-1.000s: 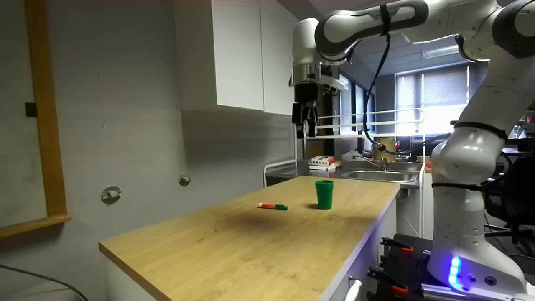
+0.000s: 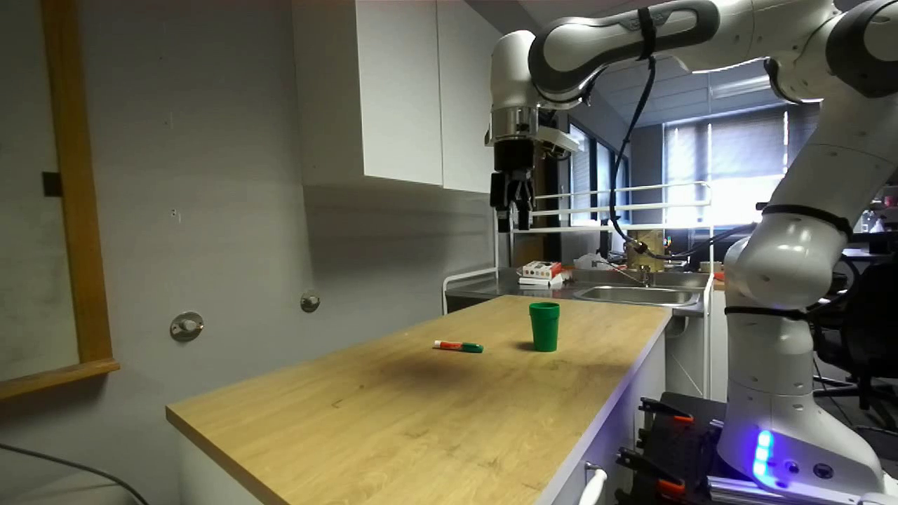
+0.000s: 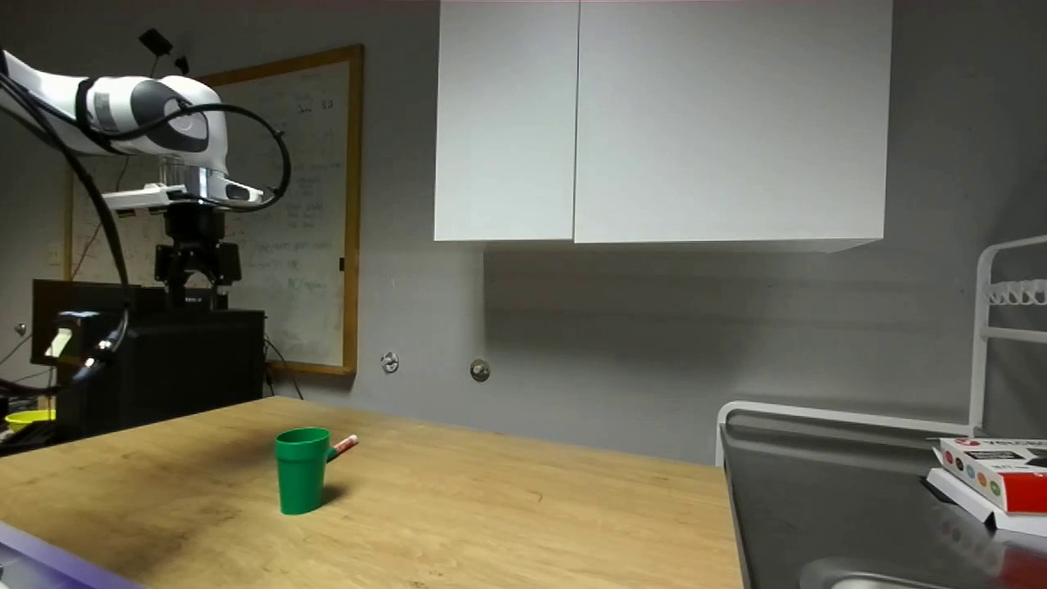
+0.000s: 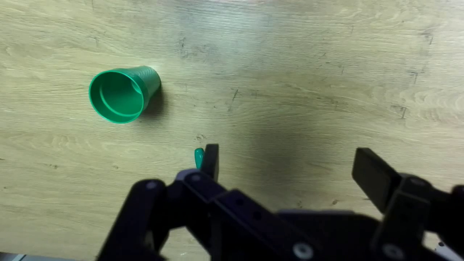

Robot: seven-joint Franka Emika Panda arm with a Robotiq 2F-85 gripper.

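A green cup (image 2: 544, 327) stands upright on the wooden counter, its open mouth facing up. Beside it lies a marker (image 2: 459, 346) with a green cap and a red and white barrel; the two are apart. From above, the cup (image 4: 124, 93) is at upper left, while only the marker's green tip (image 4: 199, 157) shows past the left finger, which hides the rest. High over the counter my gripper (image 2: 511, 229) points straight down, well clear of both objects. Its fingers are wide apart in the wrist view, with only bare wood below the gap.
The wooden counter (image 2: 396, 412) is otherwise clear. White wall cabinets (image 3: 667, 123) hang over its far side. Past one end are a sink (image 2: 640, 294), a white rack (image 2: 623, 192) and small boxes (image 2: 541, 271).
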